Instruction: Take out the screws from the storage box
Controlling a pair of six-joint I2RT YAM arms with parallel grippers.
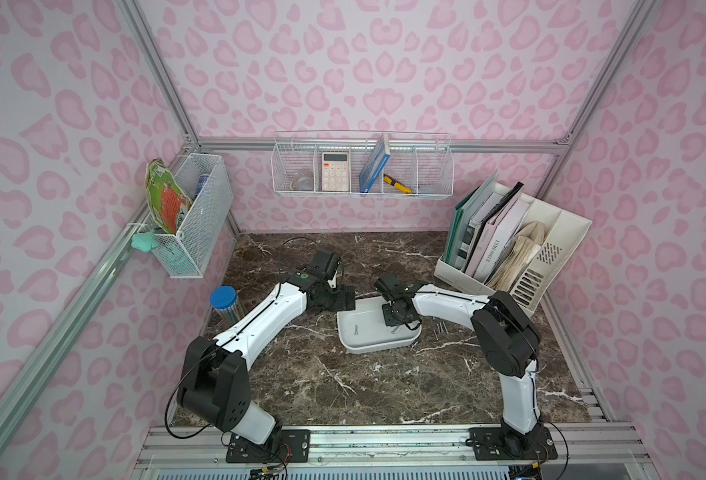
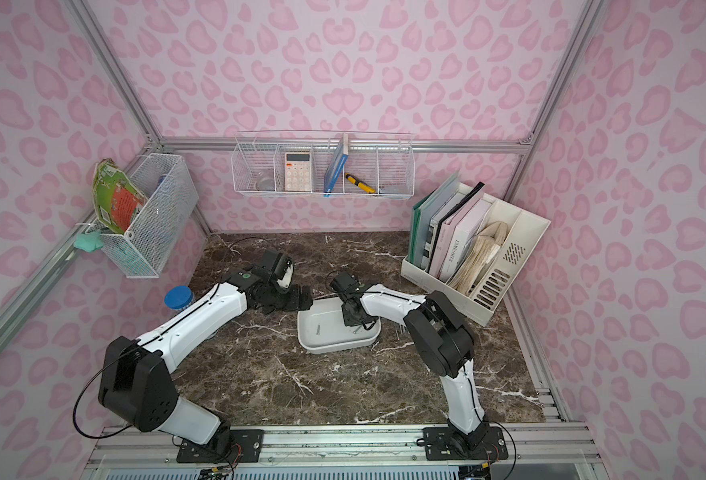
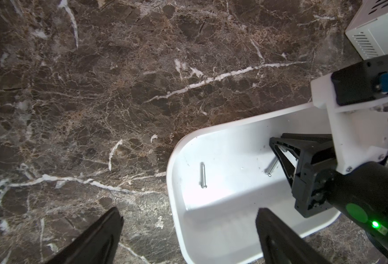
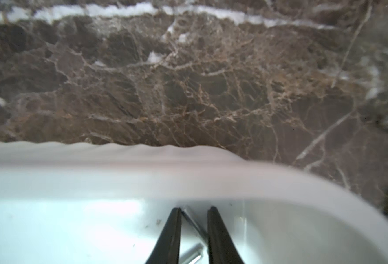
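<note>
A white plastic storage box sits on the marble counter. In the left wrist view, one screw lies on its left side and another screw lies beside my right gripper's fingers. In the right wrist view, my right gripper is inside the box, part open, its fingertips either side of a thin screw; whether they touch it I cannot tell. A second screw lies just below. My left gripper stands open above the box's left end, nothing between its fingers.
A white file holder with folders stands at the back right. A blue-lidded jar is at left, wire baskets on the walls. Several metal pieces lie right of the box. The front counter is clear.
</note>
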